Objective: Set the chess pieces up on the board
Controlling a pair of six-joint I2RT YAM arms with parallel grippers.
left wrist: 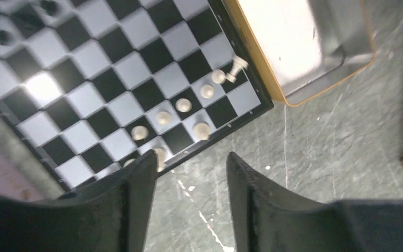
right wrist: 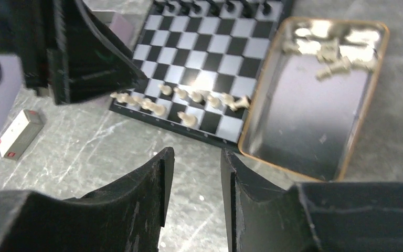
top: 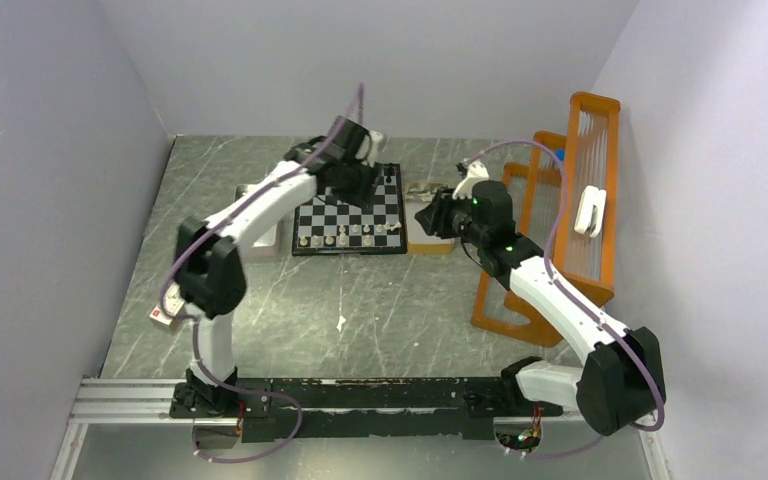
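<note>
The black-and-white chessboard (top: 358, 250) lies at the back middle of the table. Several pale pieces (left wrist: 183, 105) stand along its near rows, and one pale piece (left wrist: 236, 69) lies on its side near the right edge. Dark pieces (right wrist: 230, 6) stand at the board's far end. Above the board hangs my left gripper (top: 365, 190); its fingers (left wrist: 136, 194) are parted and nothing shows between them. My right gripper stands open and empty, over the tray at the board's right.
A metal tray (right wrist: 294, 170) with several pale pieces at its far end adjoins the board's right side. A small white box (right wrist: 21, 134) sits on the left. An orange wooden rack (top: 608, 190) stands at the right. Table front is clear.
</note>
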